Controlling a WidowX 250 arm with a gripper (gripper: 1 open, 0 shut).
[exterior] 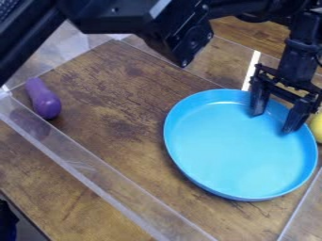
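Note:
My black gripper (pixel 276 115) hangs over the back right rim of a blue round plate (pixel 233 151), its two fingers apart with their tips down at the plate. I see nothing clearly between them. A purple eggplant-like object (pixel 43 99) lies at the left of the wooden surface. A yellow object (pixel 317 126) is partly visible at the right edge, behind the plate and beside my gripper, mostly out of frame.
Clear plastic walls (pixel 94 176) border the wooden surface (pixel 126 113). Bare wood lies between the purple object and the plate. My dark arm spans the top of the view.

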